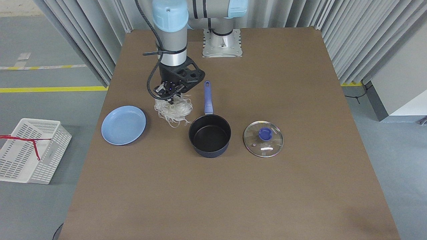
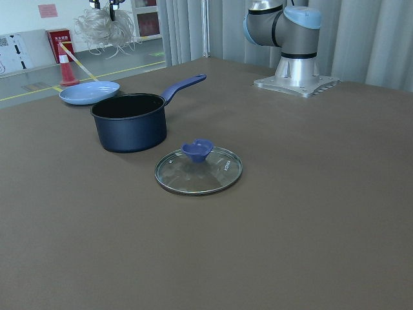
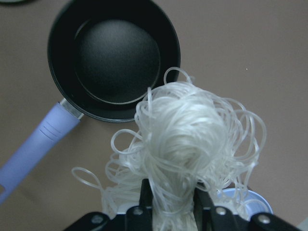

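A tangled clump of white noodle-like strands (image 1: 172, 108) hangs in the air from my gripper, which is shut on it, just left of and behind the black saucepan (image 1: 209, 136) with its lilac handle (image 1: 208, 96). In the wrist view the strands (image 3: 183, 130) overlap the pan's rim. The blue plate (image 1: 123, 124) to the left is empty. A glass lid (image 1: 264, 144) with a blue knob lies right of the pan.
The brown table (image 1: 248, 192) is clear at the front and right. A white plastic basket (image 1: 24, 160) stands on the floor off the table's left side. The robot base (image 1: 222, 48) is at the back.
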